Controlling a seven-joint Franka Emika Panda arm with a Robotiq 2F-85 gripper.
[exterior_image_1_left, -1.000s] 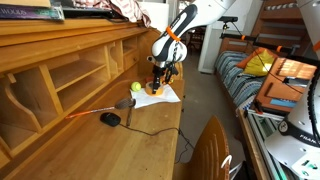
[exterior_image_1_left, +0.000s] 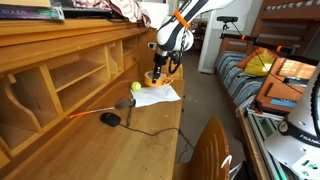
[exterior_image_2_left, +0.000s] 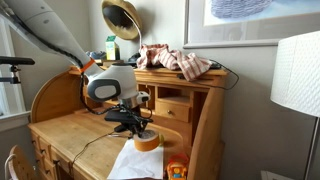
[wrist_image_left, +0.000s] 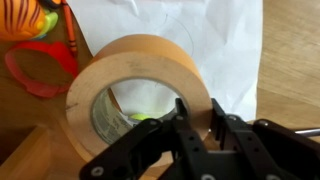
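Note:
In the wrist view a roll of orange tape (wrist_image_left: 135, 50) fills the middle, its open core facing the camera. My gripper is shut on the roll's wall, one black finger inside the core and the other outside. A white sheet of paper (wrist_image_left: 228, 50) lies below it. From the second exterior view, the tape roll (exterior_image_2_left: 148, 143) appears above the paper (exterior_image_2_left: 135, 163), with the gripper (exterior_image_2_left: 141, 127) at its top edge. The first exterior view shows the roll small, over the far end of the desk, close to the paper (exterior_image_1_left: 155, 97).
A green ball (exterior_image_1_left: 136, 87) sits beside the paper. A black mouse (exterior_image_1_left: 110, 119) and a long red-handled tool (exterior_image_1_left: 100, 109) lie on the nearer desk top. Orange and red items (wrist_image_left: 38, 65) are right of the roll. Shelving lines the desk's back.
The gripper and tape roll have risen in the first exterior view; more of the paper shows below them now.

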